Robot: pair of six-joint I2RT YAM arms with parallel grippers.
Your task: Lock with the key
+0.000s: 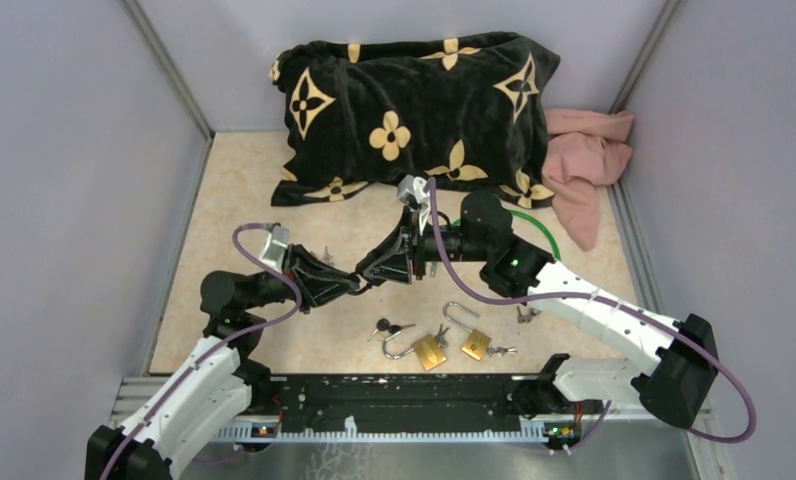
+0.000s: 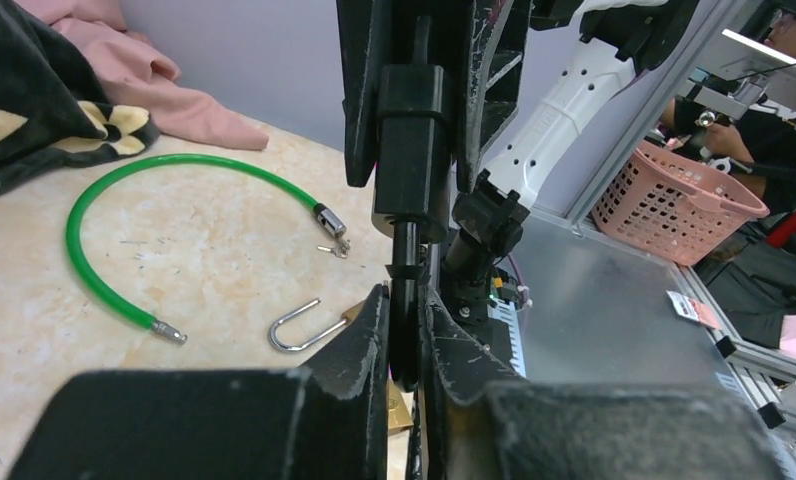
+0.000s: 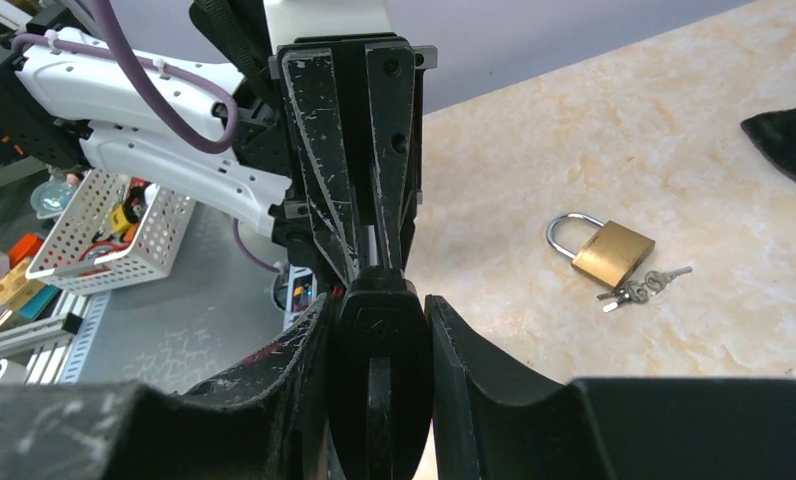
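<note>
A black lock (image 2: 411, 150) is in the air between the grippers, with a dark loop seen end-on in the left wrist view. My right gripper is shut on the lock's body. My left gripper is at the lock's lower part, its fingertips around the dark loop; whether they are fully closed on it is unclear. No key in the lock can be made out. Brass padlocks (image 1: 430, 352) (image 3: 614, 252) lie on the table with keys (image 1: 381, 326) beside them.
A green cable lock (image 2: 94, 200) lies at the right rear of the table. A patterned black blanket (image 1: 354, 110) and pink cloth (image 1: 584, 160) fill the back. The table's left middle is fairly clear.
</note>
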